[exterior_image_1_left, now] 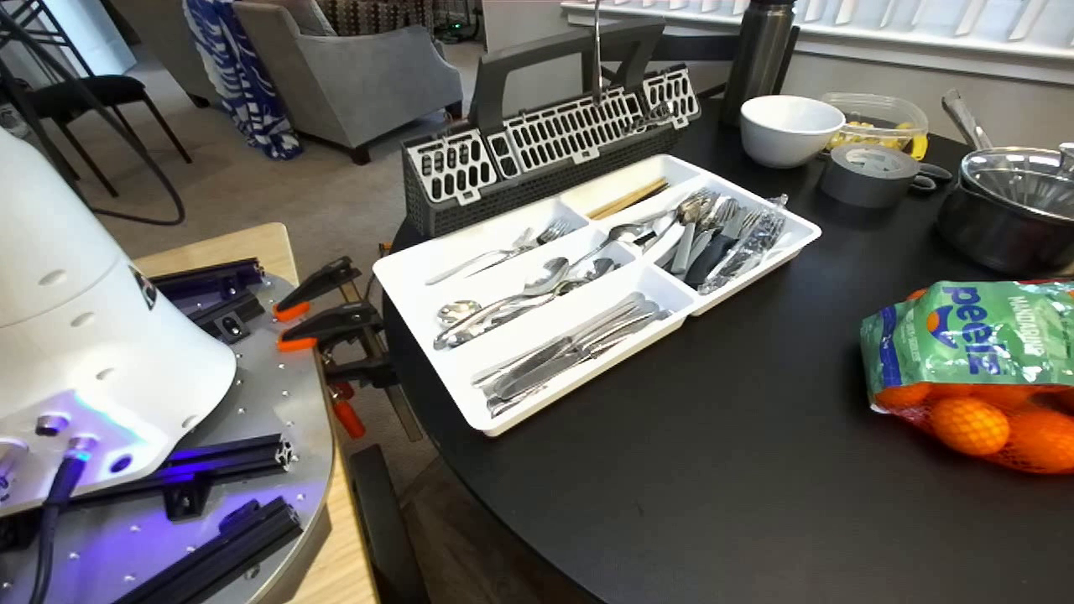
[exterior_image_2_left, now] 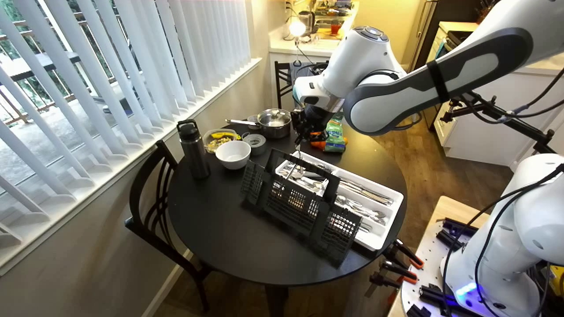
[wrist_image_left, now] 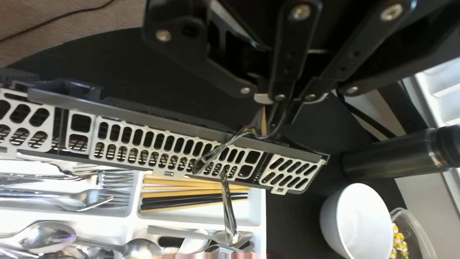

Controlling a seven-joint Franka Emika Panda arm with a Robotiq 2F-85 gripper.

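My gripper is shut on the upper end of a shiny metal utensil [wrist_image_left: 233,140]. Its lower end goes down to a slot in the dark cutlery basket [wrist_image_left: 202,129]. The basket [exterior_image_1_left: 544,136] leans over towards the white cutlery tray [exterior_image_1_left: 398,267], its slotted light-grey top facing the tray. A second metal utensil [wrist_image_left: 228,203] sticks out of another slot and reaches over the tray. Forks, spoons, knives and chopsticks [wrist_image_left: 189,192] lie in the tray's compartments. In exterior view 2 my gripper [exterior_image_2_left: 299,140] is small, above the basket.
A white bowl [exterior_image_1_left: 790,131], a plastic food tub [exterior_image_1_left: 886,111], a roll of tape [exterior_image_1_left: 868,176], a lidded pot [exterior_image_1_left: 1007,216] and a dark bottle [exterior_image_1_left: 760,50] stand beyond the tray. A mandarin bag [exterior_image_1_left: 977,372] lies on the right. The table's front [exterior_image_1_left: 725,463] is clear.
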